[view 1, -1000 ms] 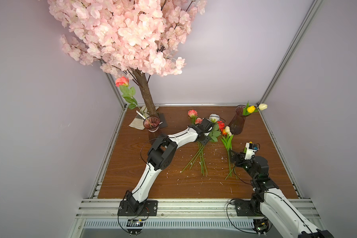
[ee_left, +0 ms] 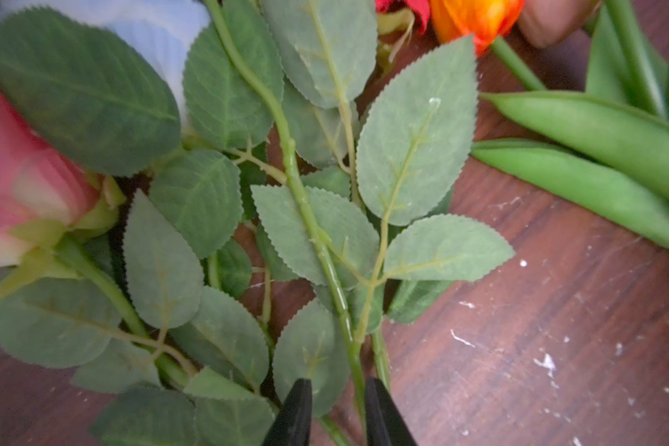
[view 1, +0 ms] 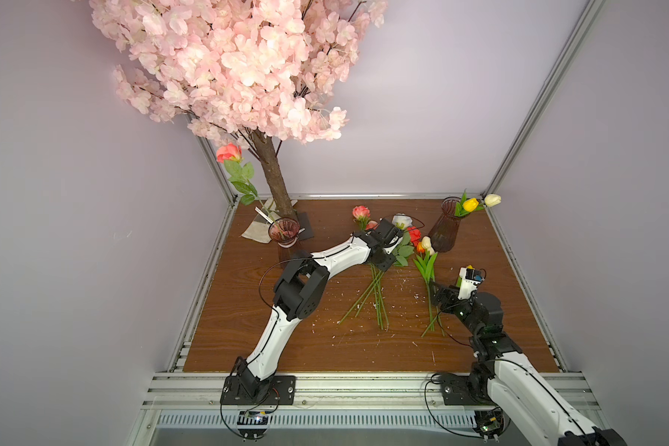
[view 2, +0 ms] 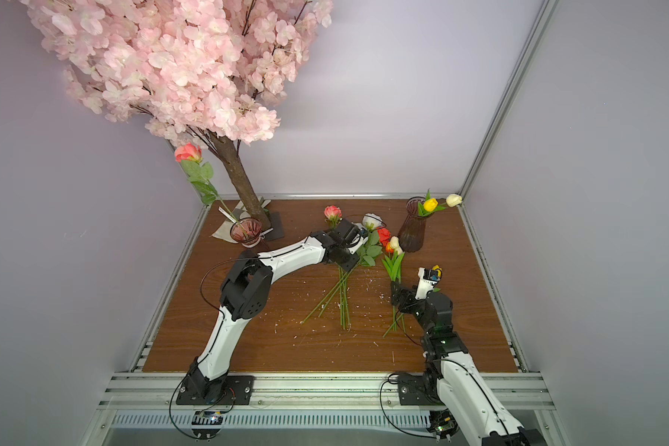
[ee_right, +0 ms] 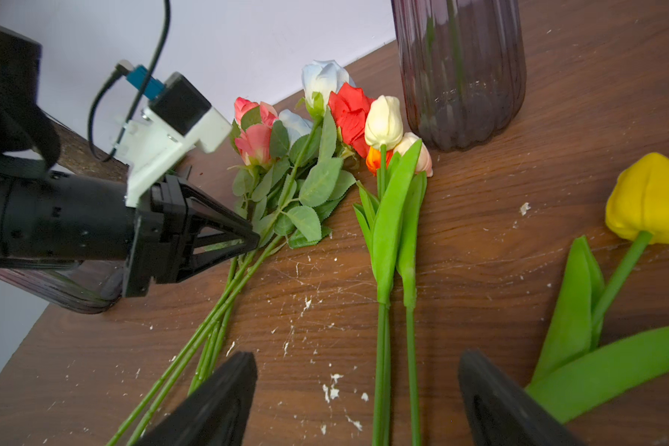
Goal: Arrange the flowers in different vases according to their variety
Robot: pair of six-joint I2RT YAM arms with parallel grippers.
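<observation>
A bunch of roses, pink (ee_right: 255,144), red (ee_right: 348,113) and white (ee_right: 325,83), lies mid-table with green stems toward the front. My left gripper hovers right over their leaves, fingers part open around a green stem; a firm hold doesn't show. Tulips (ee_right: 384,122) lie to their right, a yellow one (ee_right: 648,197) farther right. The right vase (view 1: 444,230) holds yellow and white tulips; the left vase (view 1: 284,233) holds a pink rose (view 1: 229,153). My right gripper is open above the tulip stems, holding nothing.
A blossom tree (view 1: 273,171) stands at the back left, near a beige cloth (view 1: 256,232). The table's front left (view 1: 230,334) is clear apart from the left arm over it. Walls bound the sides and back.
The right arm and flowers look unchanged.
</observation>
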